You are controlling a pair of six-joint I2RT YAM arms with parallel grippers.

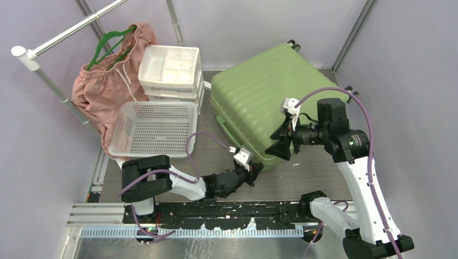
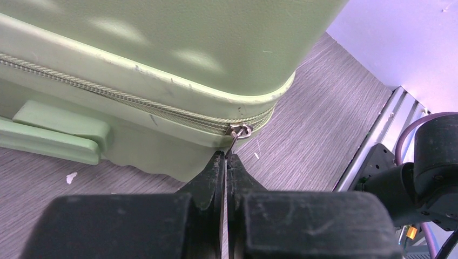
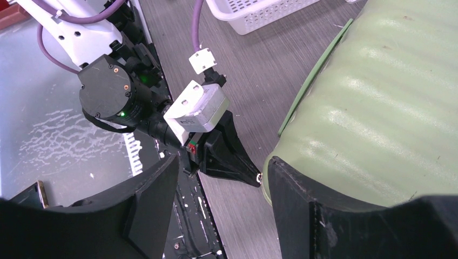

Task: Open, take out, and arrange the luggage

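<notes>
A green hard-shell suitcase [image 1: 259, 86] lies flat at the back right. Its zipper [image 2: 162, 110] runs along the side, with a metal pull [image 2: 241, 131] near the corner. My left gripper is shut on that pull's tab at the suitcase's lower corner, also visible in the right wrist view. My right gripper [image 1: 284, 140] hangs over the suitcase's front right part, fingers apart with nothing between them.
A white perforated basket [image 1: 151, 151], stacked clear drawers [image 1: 168, 65] and a pink bag [image 1: 97, 102] on a rail fill the left. Bare floor [image 1: 210, 151] shows between basket and suitcase.
</notes>
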